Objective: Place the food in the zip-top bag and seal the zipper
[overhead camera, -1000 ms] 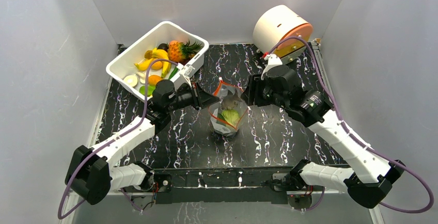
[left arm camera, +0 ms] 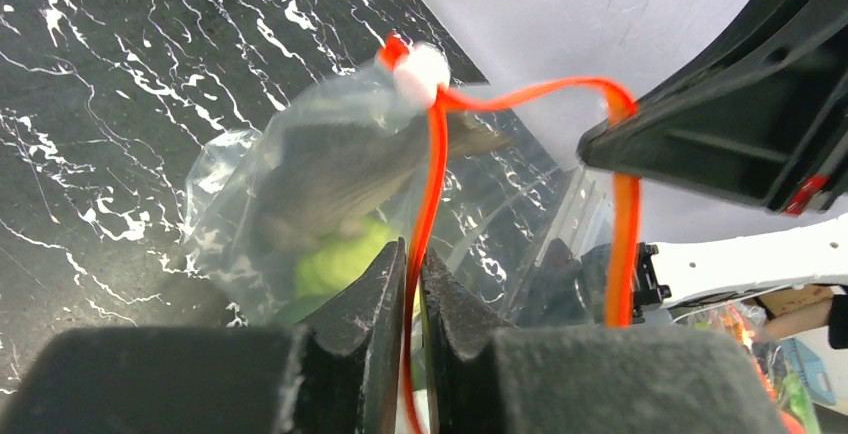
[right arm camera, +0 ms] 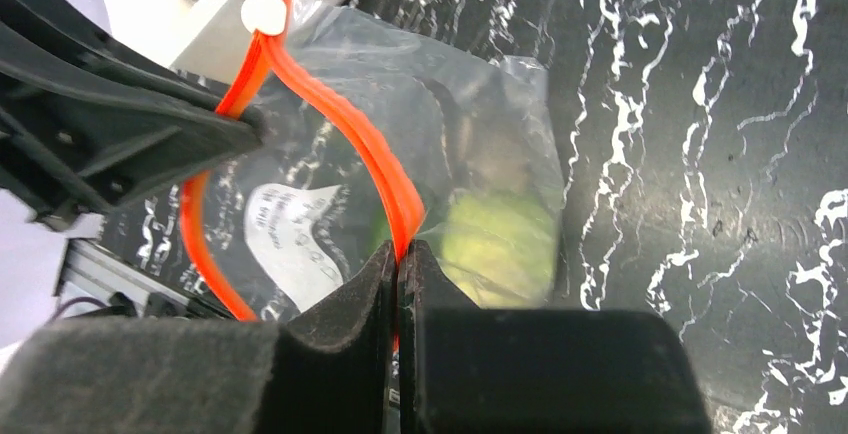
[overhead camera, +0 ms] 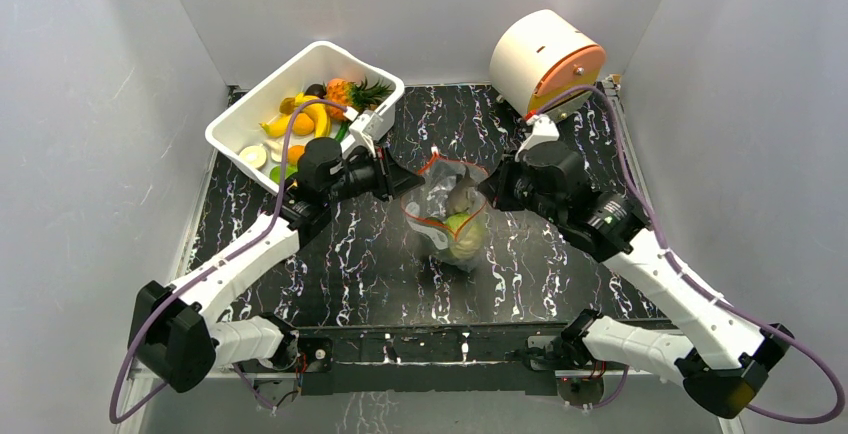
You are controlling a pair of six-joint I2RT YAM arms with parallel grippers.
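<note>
The zip top bag (overhead camera: 448, 229) stands in the middle with a lettuce and a grey item inside, its orange-edged mouth gaping. My left gripper (overhead camera: 413, 182) is at the left rim; in the left wrist view its fingers look close together around the orange zipper strip (left arm camera: 432, 174), but their exact opening is unclear. My right gripper (overhead camera: 487, 186) is shut on the opposite rim, with the strip (right arm camera: 385, 164) running between its fingertips in the right wrist view. A white slider (right arm camera: 264, 12) sits at the strip's corner.
A white bin (overhead camera: 228, 134) of fruit and vegetables stands at the back left. A cream cylinder with a peach front (overhead camera: 530, 49) is at the back right. The front of the marble-patterned mat is clear.
The right gripper has closed on the rim and shifted slightly rightward, the bag moving with it. The left gripper has moved slightly toward the back.
</note>
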